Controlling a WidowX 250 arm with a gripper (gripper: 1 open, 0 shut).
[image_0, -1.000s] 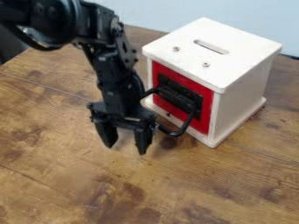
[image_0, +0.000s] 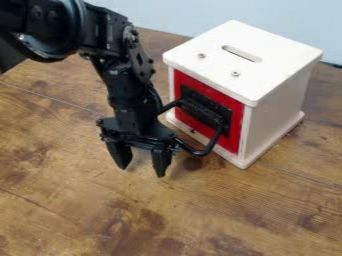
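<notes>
My black arm reaches down from the upper left, and its gripper (image_0: 140, 161) hangs low over the wooden table, fingers spread apart with nothing visible between them. Just to the right stands a white box (image_0: 274, 100) with a slot and screws on top. Its front has a red panel (image_0: 235, 133) carrying a black grille (image_0: 202, 105) and a black looped handle or tube, which runs close behind my gripper; whether they touch I cannot tell.
The wooden table (image_0: 80, 200) is clear in front and to the left of my gripper. The box takes up the upper right.
</notes>
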